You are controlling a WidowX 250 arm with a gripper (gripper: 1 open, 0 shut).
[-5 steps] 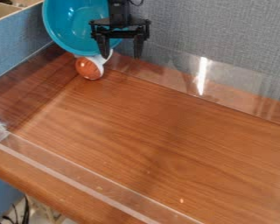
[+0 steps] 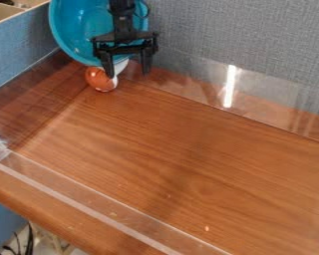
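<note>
My black gripper (image 2: 128,66) hangs at the top left, in front of a blue bowl (image 2: 79,27) that stands tilted in the corner against the walls. Its two fingers point down and are apart. A red-orange round object (image 2: 100,80) rests on the wooden floor just below the bowl, with a white piece (image 2: 119,66) beside it near the left finger. Whether the left finger touches the white piece is unclear.
The wooden surface (image 2: 189,169) is clear across the middle and right. Grey padded walls (image 2: 242,50) close the back and left, with clear plastic strips along the edges.
My gripper has moved slightly down and to the left over the last second. The bowl and the red-orange object look unchanged.
</note>
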